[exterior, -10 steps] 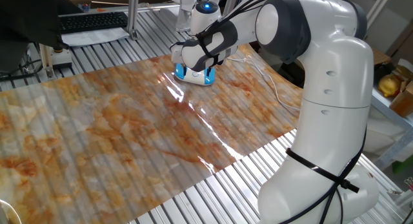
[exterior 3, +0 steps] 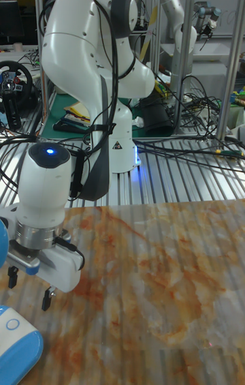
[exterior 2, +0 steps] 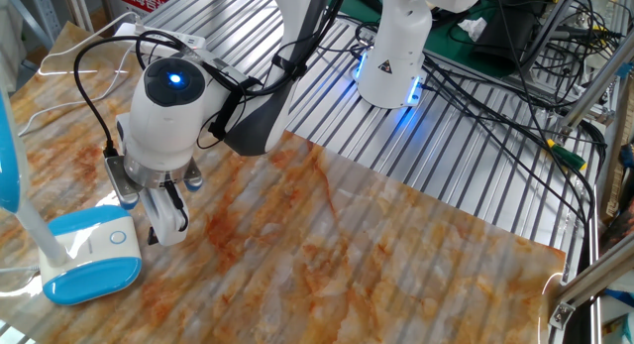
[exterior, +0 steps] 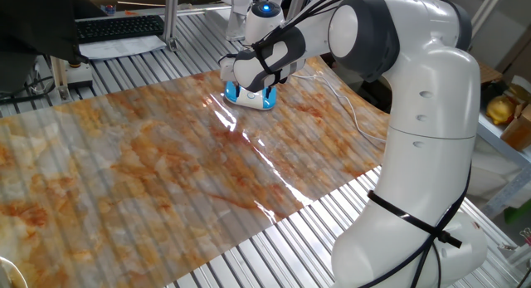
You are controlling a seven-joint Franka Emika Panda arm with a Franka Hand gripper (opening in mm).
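A blue-and-white desk lamp stands on the marbled board; its base (exterior 2: pixel 91 247) has a round button on top, and its stem and part of its blue head (exterior 2: pixel 8 161) show at the left edge of exterior view 2. My gripper (exterior 3: pixel 30 287) points down beside the lamp, above its base. In exterior view 3 the two dark fingertips (exterior 3: pixel 47 298) are well apart, with nothing visible between them. From exterior view 1, the lamp base (exterior: pixel 251 100) appears behind and below the gripper, and the arm hides the upper lamp.
The marbled board (exterior: pixel 149 172) is otherwise bare, with wide free room. A white cable (exterior: pixel 348 105) runs along its edge near the lamp. Slatted metal table (exterior 2: pixel 475 200) surrounds it. A keyboard (exterior: pixel 120 27) lies at the back in exterior view 1.
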